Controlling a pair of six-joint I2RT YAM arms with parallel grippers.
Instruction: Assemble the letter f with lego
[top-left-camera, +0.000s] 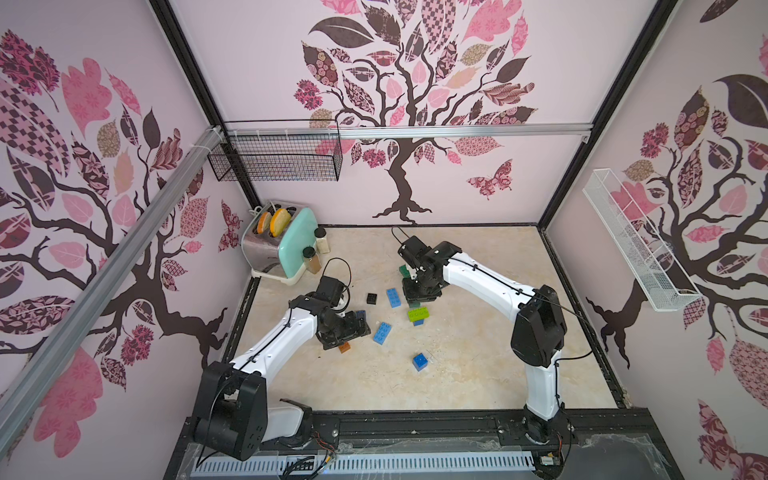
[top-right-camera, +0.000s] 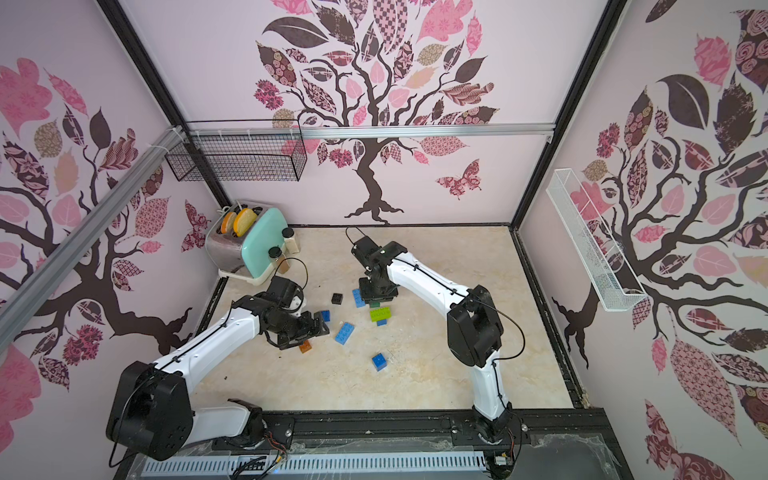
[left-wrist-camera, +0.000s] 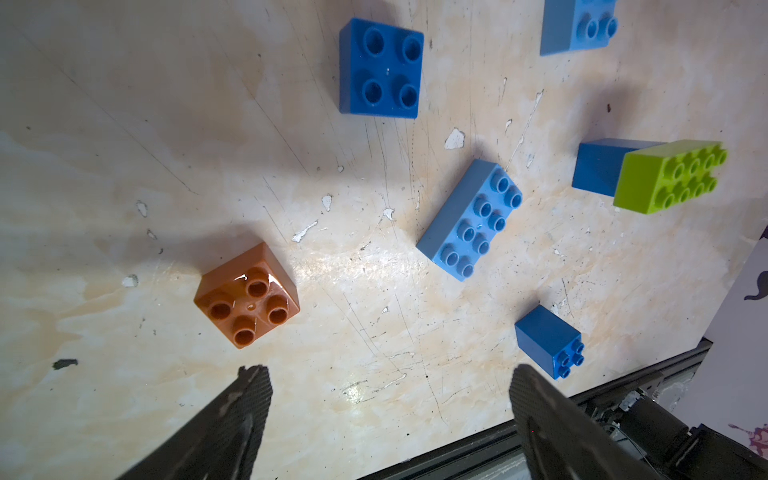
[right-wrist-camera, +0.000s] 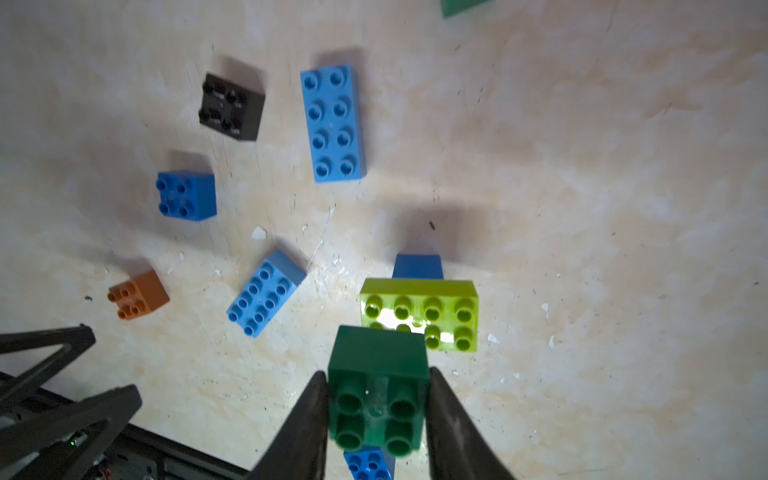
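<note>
My right gripper is shut on a dark green brick (right-wrist-camera: 379, 360), its fingers against both sides. In the right wrist view that brick covers part of the lime green brick (right-wrist-camera: 419, 300), which sits crosswise on top of a blue brick (right-wrist-camera: 418, 266). From the top left view, the held brick is just behind the lime one; whether they touch, I cannot tell. At left, my left gripper stands open above the table, nothing between its fingers. In the left wrist view lie an orange brick (left-wrist-camera: 249, 294), a dark blue brick (left-wrist-camera: 381, 70) and a light blue brick (left-wrist-camera: 470, 220).
Loose around are another light blue brick (right-wrist-camera: 333, 124), a black brick (right-wrist-camera: 232, 107), a front blue brick (left-wrist-camera: 549, 341) and a green piece (right-wrist-camera: 462, 5). A toaster (top-left-camera: 280, 240) and two bottles occupy the back left. Table space at right is clear below the right arm.
</note>
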